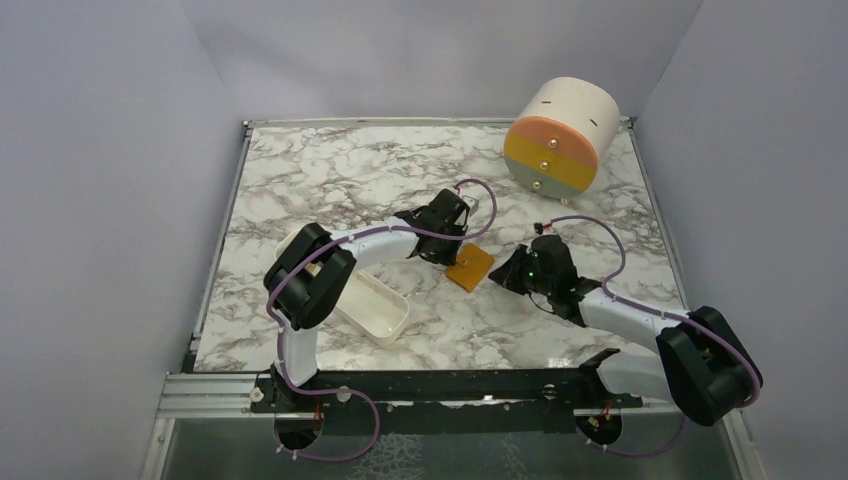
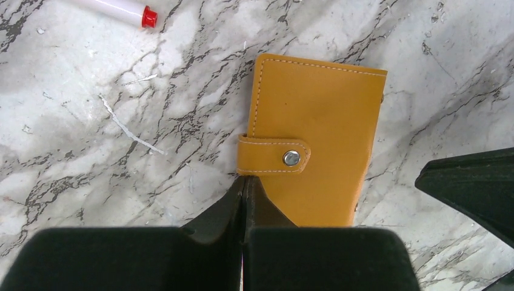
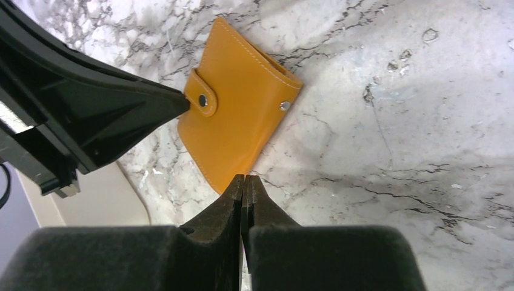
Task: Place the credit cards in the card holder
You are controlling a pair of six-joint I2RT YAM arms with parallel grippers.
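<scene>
The tan card holder lies folded on the marble table between the two grippers, its snap strap closed. My left gripper is shut, nothing visible between its fingers, its tips against the holder's strap-side edge. On the other side, my right gripper is also shut; I see nothing between its tips, which stand close to the holder near its lower corner. In the top view a small gap shows between the right tips and the holder. No loose credit card shows in any view.
A cream tray stands under and beside the left arm. At the back right is a round drawer box. A white marker with a red end lies beyond the holder. Table front and back left are clear.
</scene>
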